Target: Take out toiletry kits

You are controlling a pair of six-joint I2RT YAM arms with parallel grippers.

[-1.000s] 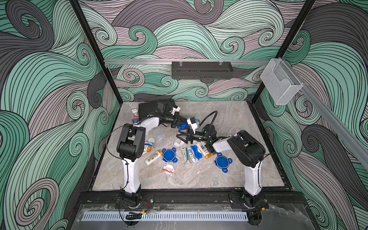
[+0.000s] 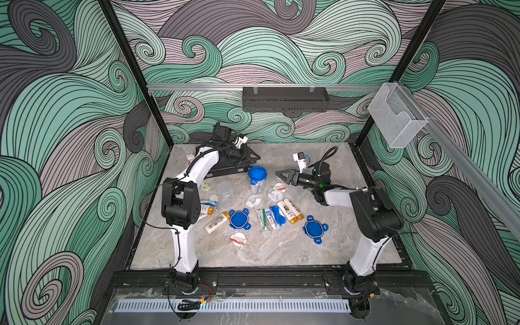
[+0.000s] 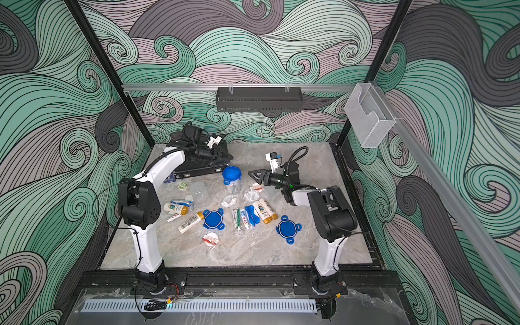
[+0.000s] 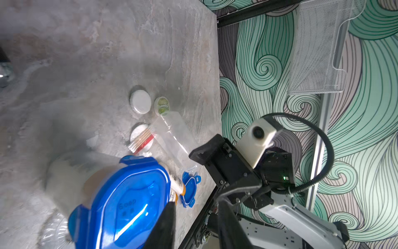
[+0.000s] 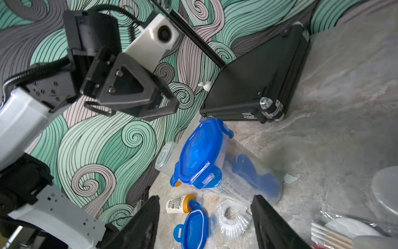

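Note:
A clear container with a blue lid [image 2: 257, 173] stands mid-table, blue items visible inside in the right wrist view [image 5: 199, 149]. My left gripper [image 2: 248, 152] is raised above and left of it, by the black case; in the left wrist view its fingertips [image 4: 170, 211] show open over the lid's side. My right gripper is open to the right of the container, its fingers apart. Loose toiletries lie in front: a toothpaste pack [image 2: 270, 217], bottles [image 2: 287, 211], a comb pack [image 2: 262, 222], blue lids [image 2: 239, 219], and wrapped cotton swabs [image 4: 141, 139].
A black case [image 5: 252, 83] sits at the back left. The back right of the table [image 2: 335, 159] is mostly clear. A mesh basket [image 2: 397, 115] hangs on the right rail.
Both grippers have pulled away from the lidded container: the left has risen toward the back, the right has moved rightward. The container now stands in clear view between them.

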